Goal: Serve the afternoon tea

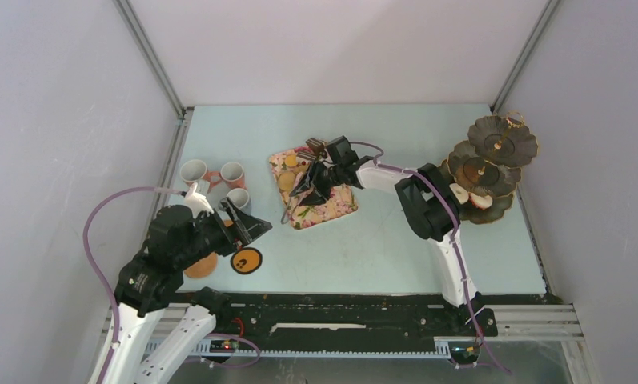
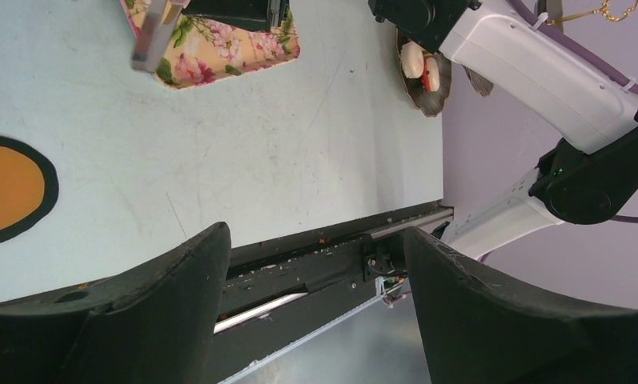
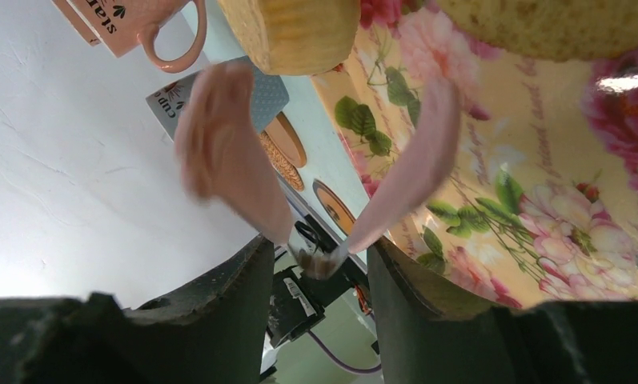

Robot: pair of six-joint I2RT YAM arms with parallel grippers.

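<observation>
A floral tray [image 1: 344, 210] lies mid-table with several pastries on it. In the right wrist view, one pale round pastry [image 3: 303, 36] and a wider flat one [image 3: 555, 28] rest on it. My right gripper [image 1: 299, 192] is over the tray, part open around pink tongs [image 3: 235, 144]. The blurred tong arms spread apart with nothing between them. At the left, my left gripper [image 1: 247, 226] hangs open and empty near the cups. A tiered stand of dark scalloped plates [image 1: 503, 146] stands at the right, with pieces of food [image 2: 413, 59] on its lowest plate.
Two pink cups [image 1: 194, 171] [image 1: 232, 174] and a grey one [image 1: 238, 198] stand at the left. A black-rimmed orange coaster [image 1: 246, 260] and a tan coaster [image 1: 202, 266] lie in front of them. The front middle of the table is clear.
</observation>
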